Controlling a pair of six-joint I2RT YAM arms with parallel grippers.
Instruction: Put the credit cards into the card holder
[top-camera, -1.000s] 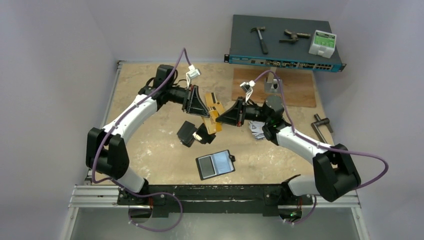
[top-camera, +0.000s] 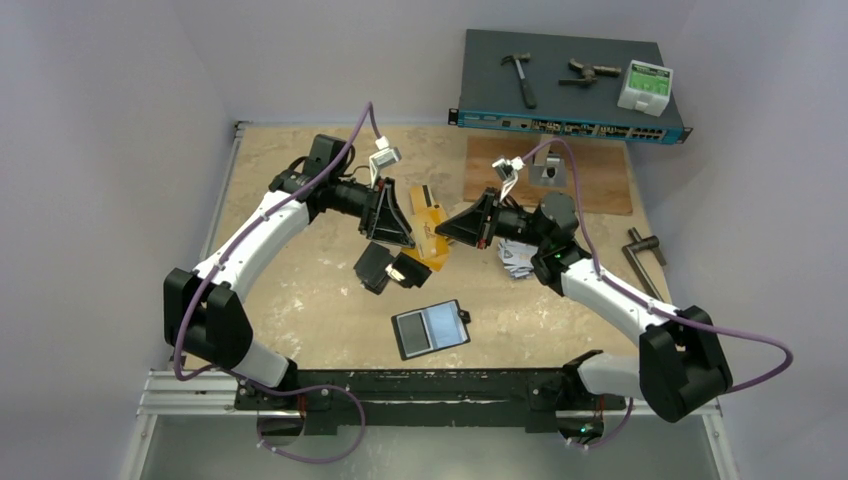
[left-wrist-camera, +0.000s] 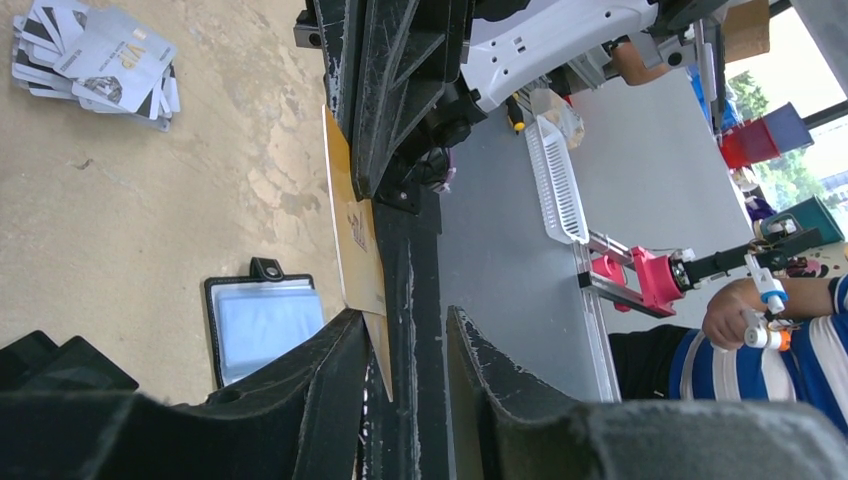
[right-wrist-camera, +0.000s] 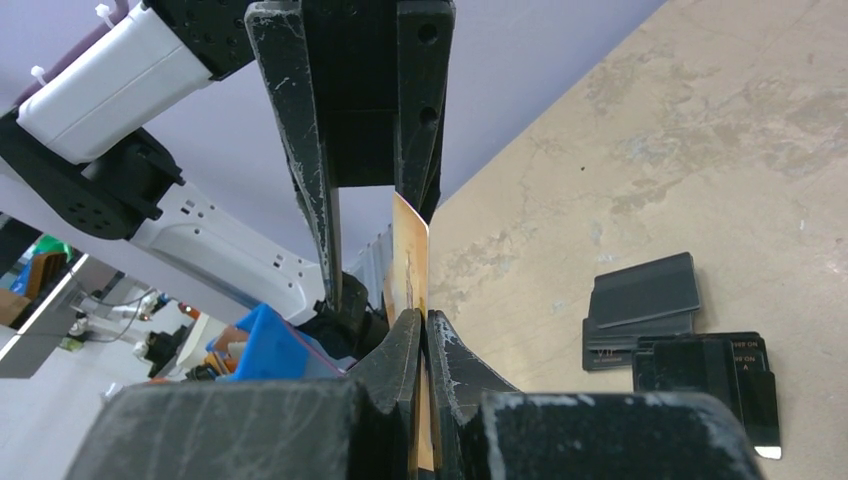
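Observation:
Upright between the two arms is a gold card (left-wrist-camera: 352, 225), with my right gripper shut on its edge. My left gripper is open near the card's other end; the card's lower corner reaches in close to one of its fingers (left-wrist-camera: 335, 365). On the table lie more gold cards (top-camera: 423, 196), black cards (right-wrist-camera: 650, 300) in two stacks, and silver-white cards (left-wrist-camera: 120, 65) in a pile partly under the right arm in the top view. The card holder (top-camera: 430, 329) lies open near the front edge, light blue clear pocket at its right.
A wooden board (top-camera: 600, 175) and a dark rack unit (top-camera: 590, 100) bearing hammers and a white-green box (top-camera: 646, 88) stand at the back. A metal tool (top-camera: 645, 262) rests at the right edge. Table is bare around the holder.
Both arms have shifted slightly, the left gripper a little toward the front and left. The left fingers look wider apart, and the card stays at the right gripper.

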